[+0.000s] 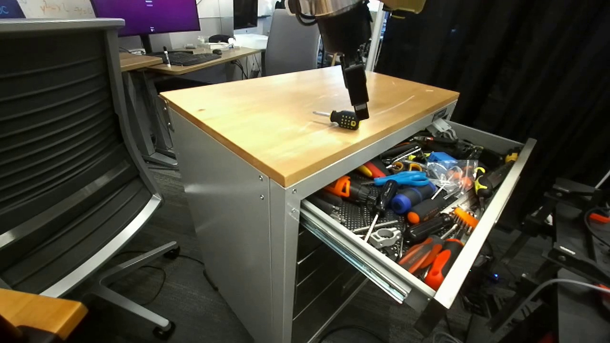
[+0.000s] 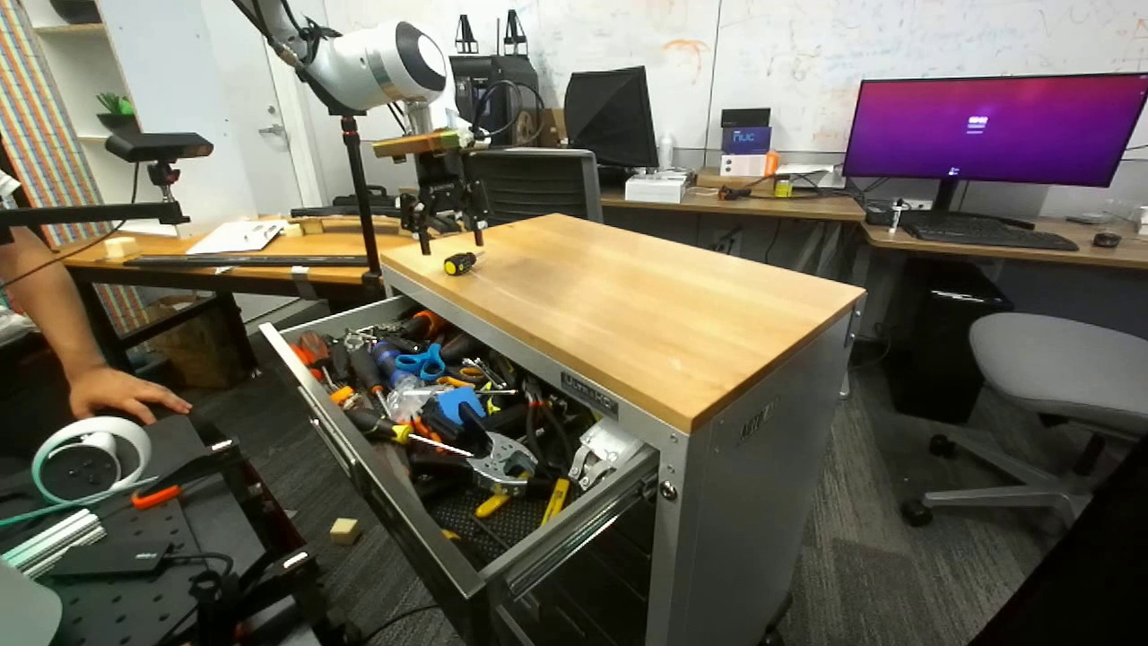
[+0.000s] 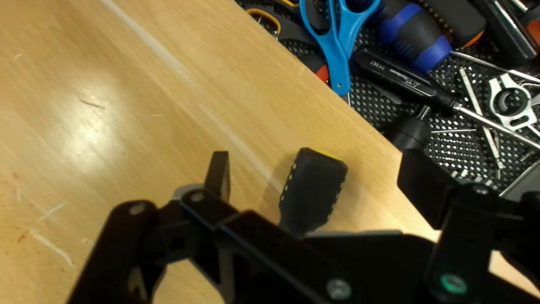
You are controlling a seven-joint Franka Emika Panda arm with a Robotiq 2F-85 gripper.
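Note:
A stubby black and yellow screwdriver [image 1: 345,119] lies on the wooden cabinet top [image 1: 246,120], its shaft pointing left in exterior view 1. My gripper [image 2: 452,244] is open just above it, fingers pointing down. In the wrist view the screwdriver's black handle [image 3: 314,190] shows in the gap between the spread fingers, touching neither that I can see; its shaft is hidden behind the gripper body. The left finger [image 3: 218,177] is over bare wood, and the right one is near the top's edge. Below that edge, the drawer [image 2: 371,484] stands pulled out, full of tools.
Blue scissors [image 3: 336,43], a black-handled screwdriver [image 3: 400,76] and several other tools crowd the drawer. Most of the cabinet top is bare. An office chair [image 1: 63,148] stands beside the cabinet. A person's hand [image 2: 124,393] rests on a cart at the left of exterior view 2.

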